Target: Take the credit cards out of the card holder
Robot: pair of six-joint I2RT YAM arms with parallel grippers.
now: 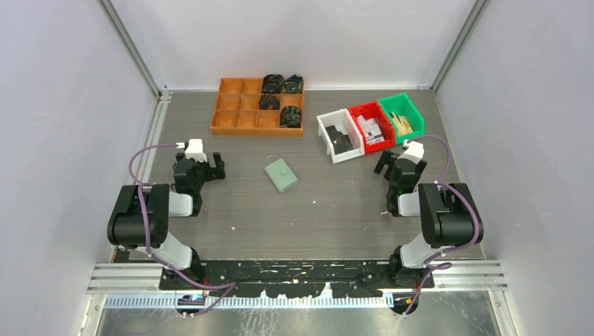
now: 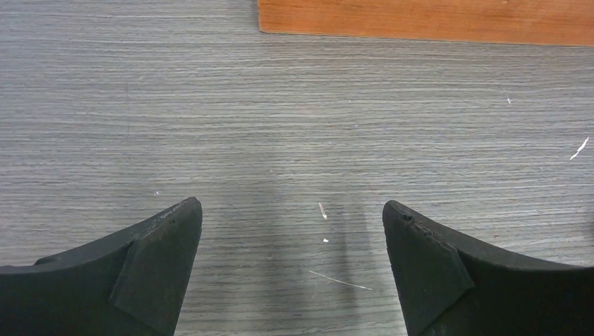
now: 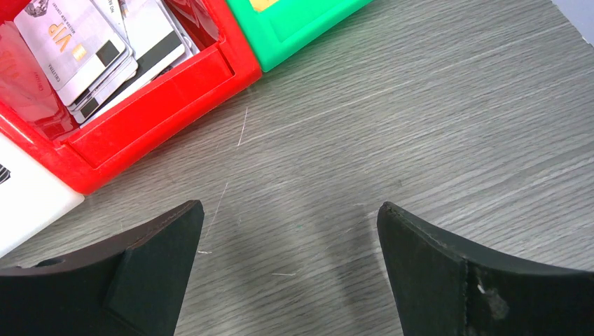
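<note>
A pale green card holder (image 1: 281, 175) lies closed and tilted near the middle of the table; any cards inside it are hidden. Well to its left, my left gripper is open above bare table, its two black fingers wide apart. Off to the right, my right gripper also stands open with only table between its fingers. Several white credit cards (image 3: 77, 49) lie in a red bin (image 3: 150, 112) at the upper left of the right wrist view.
An orange compartment tray (image 1: 235, 131) at the back holds dark items in some cells. The white bin (image 1: 348, 156) contains dark objects, and the green bin (image 1: 418, 131) contains yellowish ones. Around the card holder the table is clear.
</note>
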